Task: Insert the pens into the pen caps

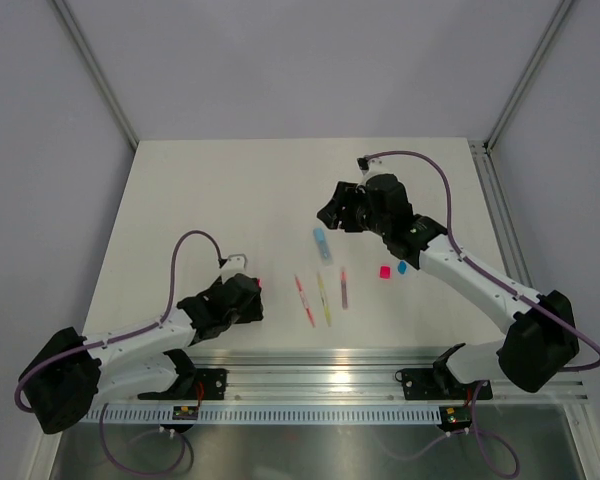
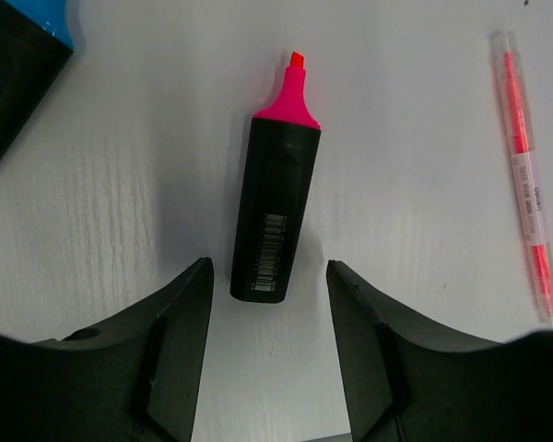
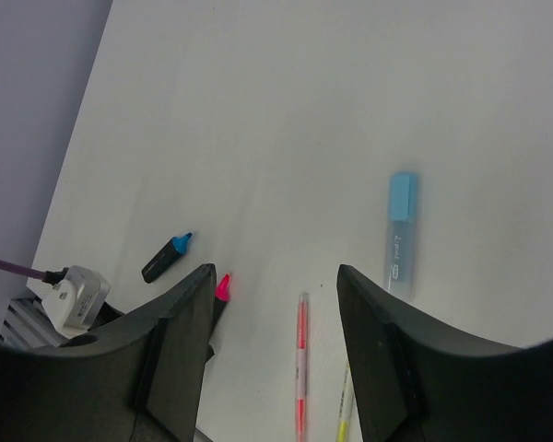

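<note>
A pink highlighter (image 2: 272, 212) without cap lies just beyond my open left gripper, its lower end between the fingertips. A blue highlighter (image 2: 14, 74) lies to its left. My right gripper is open and raised over the table. Slim pens lie mid-table: red (image 1: 305, 300), yellow (image 1: 323, 300) and another reddish one (image 1: 344, 288). A blue-capped marker (image 1: 322, 246) lies above them. A red piece (image 1: 385, 272) and a blue piece (image 1: 402, 267), probably caps, lie to the right.
The back and left of the white table (image 1: 200, 180) are clear. Metal rails (image 1: 320, 360) run along its front edge.
</note>
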